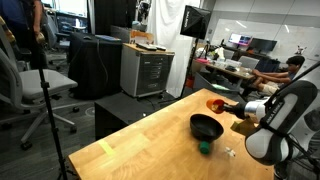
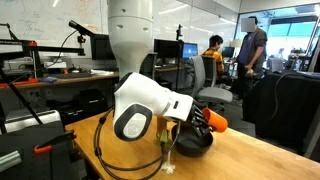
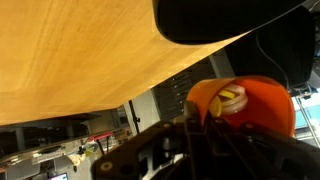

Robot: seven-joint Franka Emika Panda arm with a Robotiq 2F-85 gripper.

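An orange cup (image 2: 216, 121) is tilted on its side, raised near the black bowl (image 1: 206, 127) on the wooden table. My gripper (image 2: 202, 121) is shut on the cup's rim. In the wrist view, the orange cup (image 3: 268, 98) has its mouth toward the camera, with yellow pieces (image 3: 232, 100) inside it. Dark fingers (image 3: 199, 135) cross its lower edge. The black bowl (image 3: 215, 18) fills the top of that view. What lies inside the bowl is hidden.
A small green object (image 1: 204, 147) sits on the table just in front of the bowl. A yellowish box (image 1: 244, 127) stands close to the arm. Bare table (image 1: 140, 150) stretches to the left. Behind are a dark chair and people at desks.
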